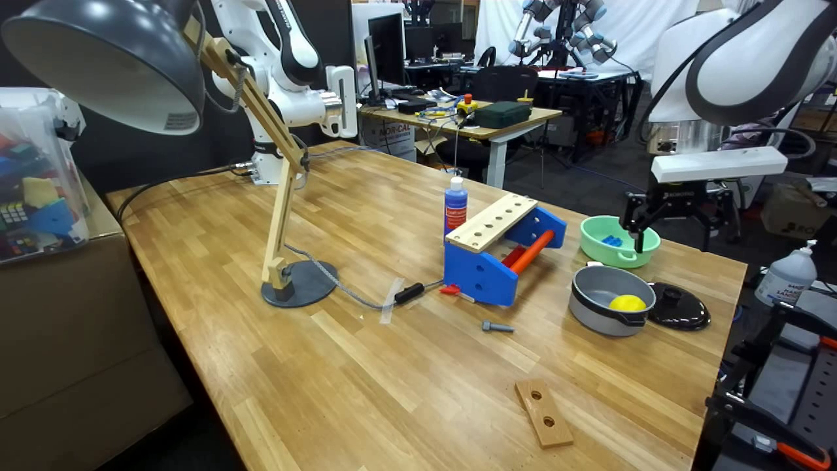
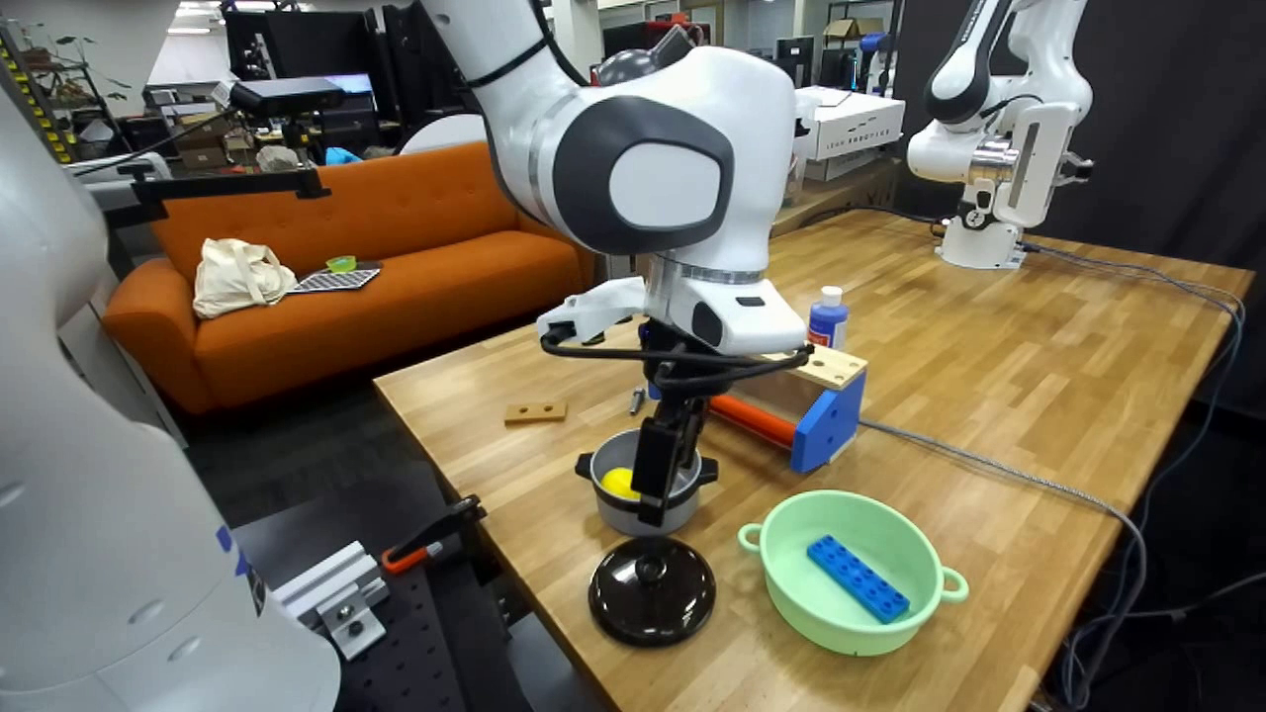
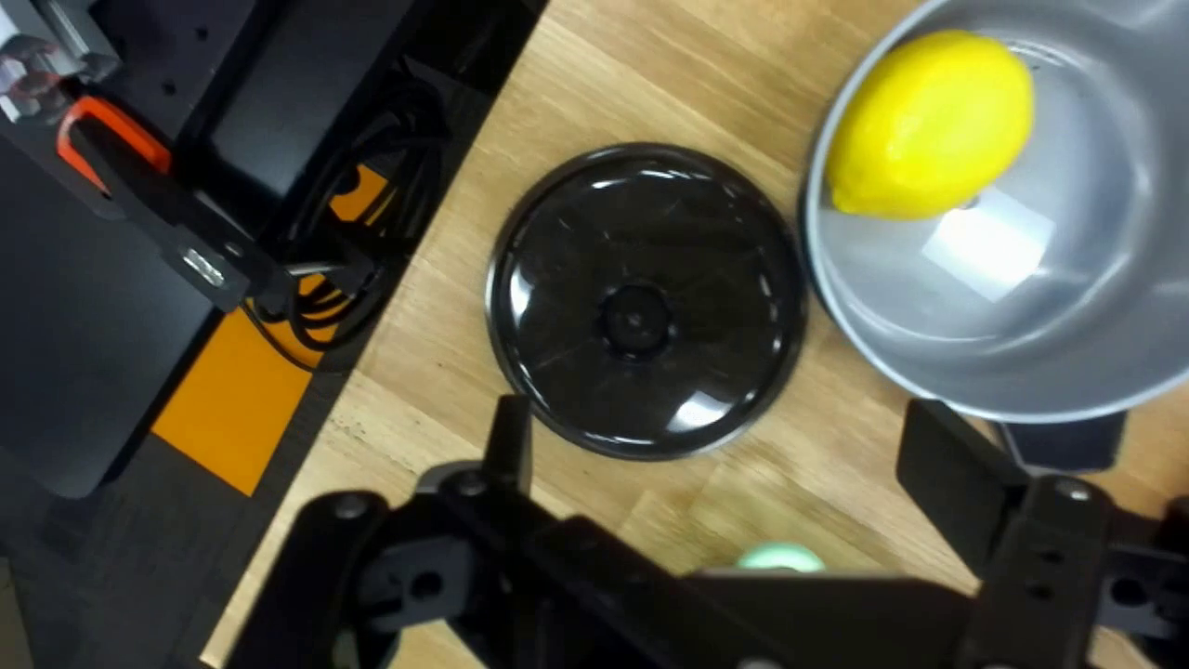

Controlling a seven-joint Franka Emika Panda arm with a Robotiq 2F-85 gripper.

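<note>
A black lid point(image 3: 641, 385) with a small round knob lies flat on the table, ahead of my gripper in the wrist view. My gripper is open above the table, its two fingers wide apart and nothing between them. Close beside the lid stands a grey pot point(image 3: 1098, 323) holding a yellow lemon point(image 3: 934, 123). In the second exterior view the lid point(image 2: 653, 591) sits in front of the pot point(image 2: 647, 518), and my gripper partly covers the pot. A green colander-like bowl point(image 2: 792, 593) with a blue block point(image 2: 857, 578) inside stands to the right.
A blue rack with a wooden top point(image 1: 492, 223) and a blue bottle point(image 1: 456, 205) stand behind the pot. A bolt point(image 1: 497, 326) and a drilled wooden strip point(image 1: 543, 413) lie on the table. The lid is near the table edge.
</note>
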